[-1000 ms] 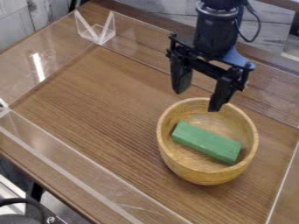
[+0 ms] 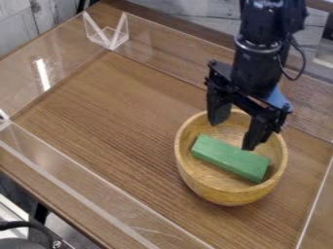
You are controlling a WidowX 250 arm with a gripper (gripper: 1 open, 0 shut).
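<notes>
My black gripper (image 2: 244,119) hangs open over the far half of a yellow round bowl (image 2: 231,192), its two fingers spread apart. A green rectangular block (image 2: 232,157) lies flat in the bowl, just below and in front of the fingers.
The bowl sits on a wooden surface (image 2: 97,136) at the right. A clear plastic object (image 2: 107,32) stands at the back left. A blue part of the gripper is partly hidden behind its black body. The left and middle of the surface are clear.
My gripper has moved down and toward the camera, lower over the bowl. The bowl and the green block look unmoved.
</notes>
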